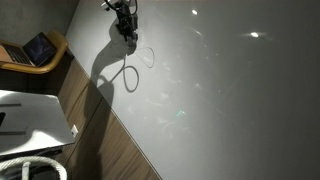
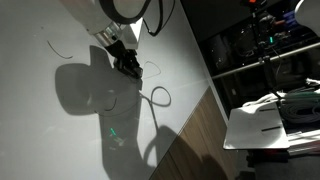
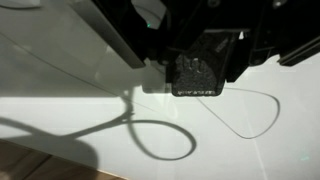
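My gripper is shut on a dark block point(image 3: 201, 76) with a rough grey face, which looks like a board eraser. The pale, glossy board point(image 3: 270, 140) lies behind it; whether the block touches the board, I cannot tell. A thin curved line point(image 3: 275, 128) shows on the board to the right of the block in the wrist view. In exterior view 1 the gripper point(image 1: 130, 43) is near the board's upper left, with the thin line point(image 1: 151, 55) just right of it. Exterior view 2 shows the gripper point(image 2: 128, 66) from another side, and another thin line point(image 2: 58, 51) on its left.
A dark looped shadow point(image 1: 131, 78) falls on the board below the arm. Brown wood point(image 1: 112, 135) borders the board. A white table point(image 1: 35, 117) and an orange chair point(image 1: 52, 63) with a laptop point(image 1: 39, 48) stand left. The board's right side is clear.
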